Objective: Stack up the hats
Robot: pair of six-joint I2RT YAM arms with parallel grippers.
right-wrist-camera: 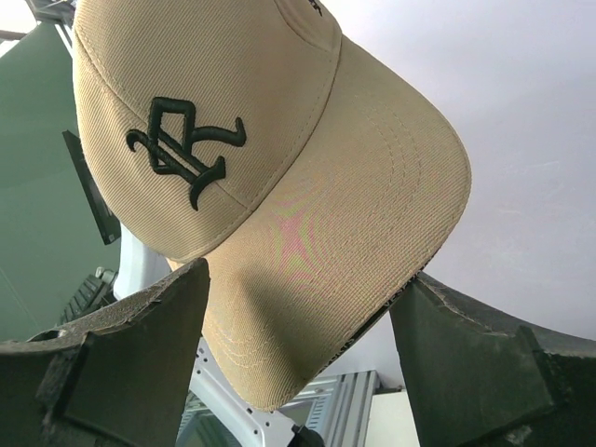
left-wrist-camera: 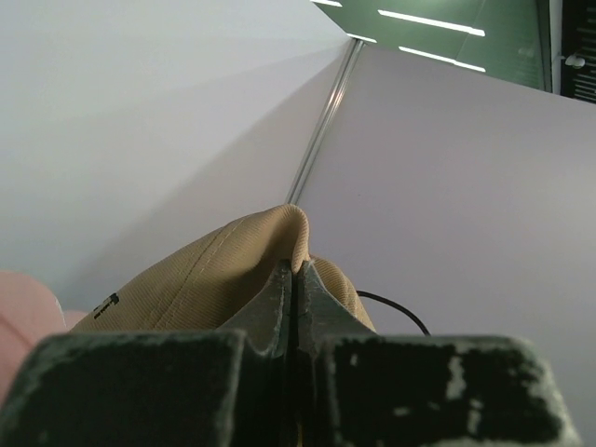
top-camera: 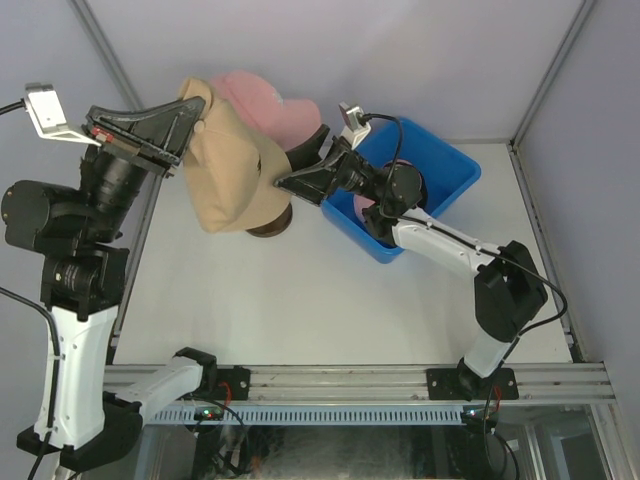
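Observation:
A tan cap (top-camera: 232, 165) with a dark stitched emblem hangs between my two grippers. My left gripper is shut on its fabric, the cloth rising from between the fingertips. In the right wrist view the cap's brim (right-wrist-camera: 345, 223) fills the middle, and my right gripper stands open with a finger on either side of it; contact cannot be made out. A pink cap (top-camera: 262, 105) rests behind the tan one. Below the tan cap shows a round brown base (top-camera: 272, 222), mostly covered.
At the back right is a blue bin (top-camera: 450, 175) with a pink item (top-camera: 362, 206) inside, partly under my right arm. A dark shape (top-camera: 308, 150) lies beside the pink cap. The front of the white table (top-camera: 300, 310) is clear.

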